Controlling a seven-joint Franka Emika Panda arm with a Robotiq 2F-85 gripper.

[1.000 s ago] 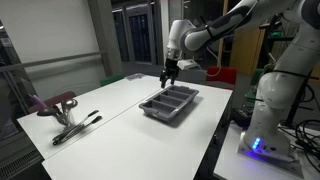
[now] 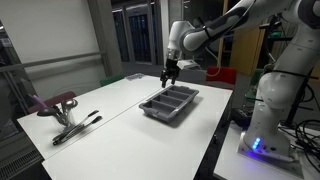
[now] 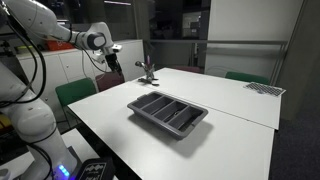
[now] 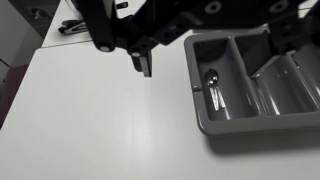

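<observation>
My gripper (image 2: 171,75) hangs well above the table, on the near side of the grey tray in exterior view 1. In the wrist view its dark fingers stand wide apart, with nothing visible between them. The grey tray (image 3: 195,127) rests on the white table and is split into several compartments. Down in the end compartment of the tray (image 4: 197,75) lies a spoon (image 4: 214,88), seen from the wrist; the neighbouring compartments show glints of cutlery too, though part of the tray is hidden behind the gripper.
A holder of dark utensils (image 2: 66,112) stands toward the table's far left, with black tongs (image 2: 80,128) beside it. Chairs, including a green one (image 3: 248,78), stand around the table. Much of the white tabletop (image 3: 225,160) is bare.
</observation>
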